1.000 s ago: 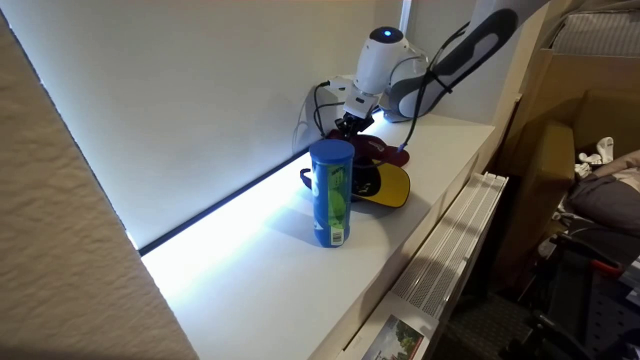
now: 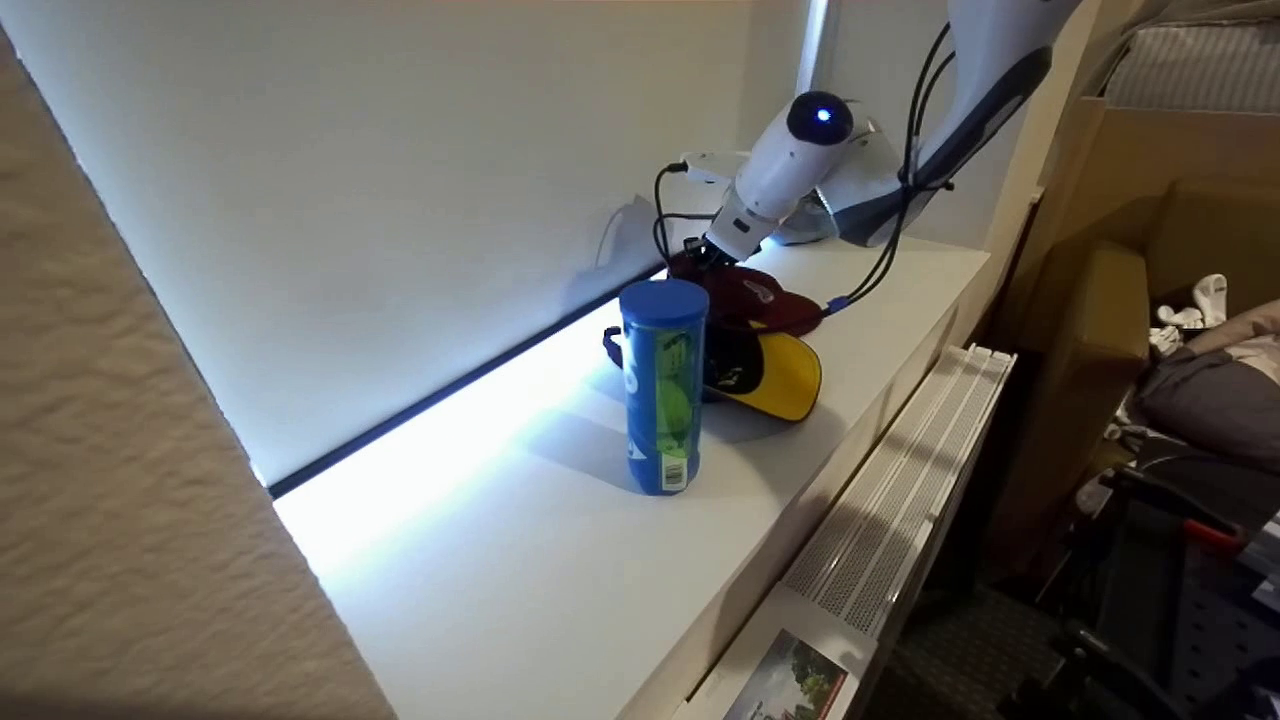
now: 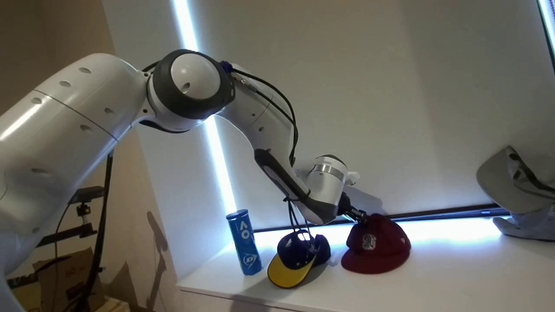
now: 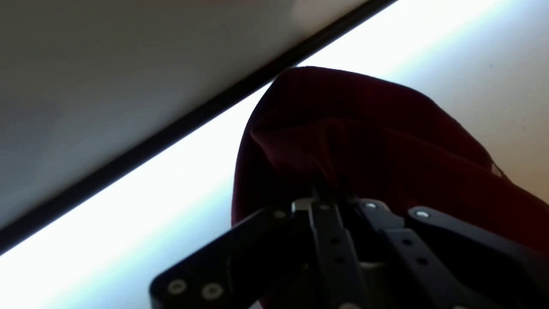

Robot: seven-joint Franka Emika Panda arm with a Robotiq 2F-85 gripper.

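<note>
A dark red cap (image 3: 378, 240) with a pale emblem stands over the shelf in exterior view 2, brim toward the front. My gripper (image 3: 362, 216) is shut on the upper back of its crown. In the wrist view the cap's cloth (image 4: 370, 118) is pinched into folds in front of my gripper; the exact grip is dark. Exterior view 1 shows the same red cap (image 2: 758, 294) behind a navy and yellow cap (image 2: 786, 374), under my gripper (image 2: 714, 252). Whether the red cap touches the shelf is hard to tell.
A blue tennis ball can (image 2: 663, 390) stands upright nearest exterior view 1. Grey caps (image 3: 517, 192) sit at the far right in exterior view 2. The white shelf (image 2: 516, 600) is clear in front of the can. Along its back runs a wall (image 2: 420, 216).
My wrist has tilted and shifted slightly right in exterior view 1. The red cap has shifted a little and shows more of its crown. The can has stayed put.
</note>
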